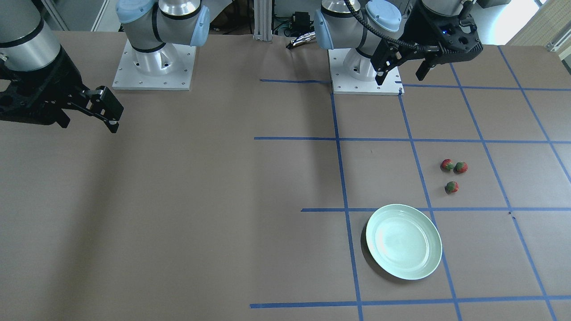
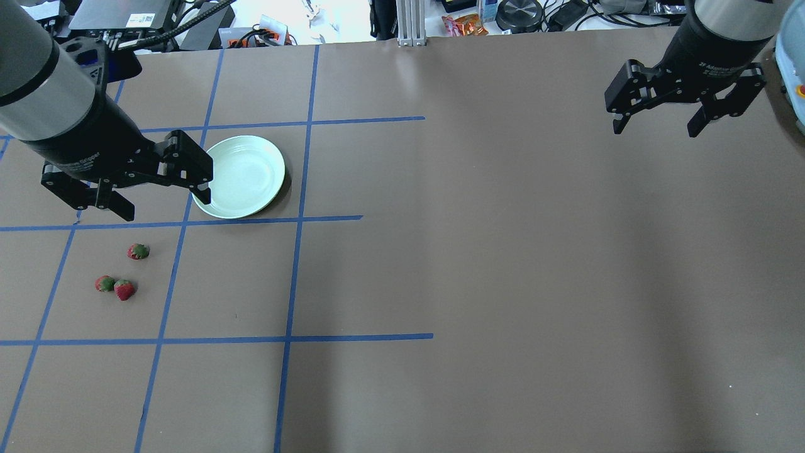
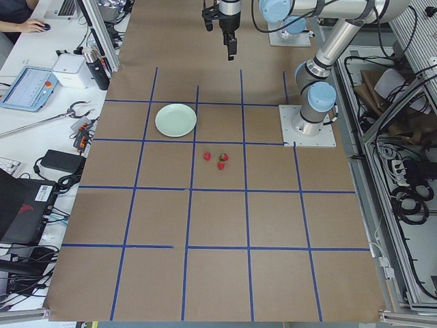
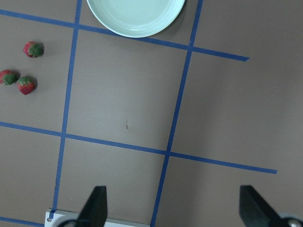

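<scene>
A pale mint plate (image 1: 403, 240) (image 3: 175, 119) (image 2: 239, 176) (image 4: 137, 12) lies on the taped grid. Three strawberries lie apart from it in a small group: one alone (image 1: 451, 187) (image 2: 138, 251) (image 4: 33, 49), two close together (image 1: 461, 167) (image 2: 124, 289) (image 4: 26, 85). My gripper hangs high over the grid, at the upper right in the front view and at the left in the top view. Its fingers stand wide apart in the wrist view, open with nothing between them.
A second robot arm (image 1: 59, 91) (image 2: 683, 90) with a black gripper hangs at the other side of the table. The brown tabletop (image 2: 528, 287) between is clear. Cables and equipment crowd the edges beyond the table.
</scene>
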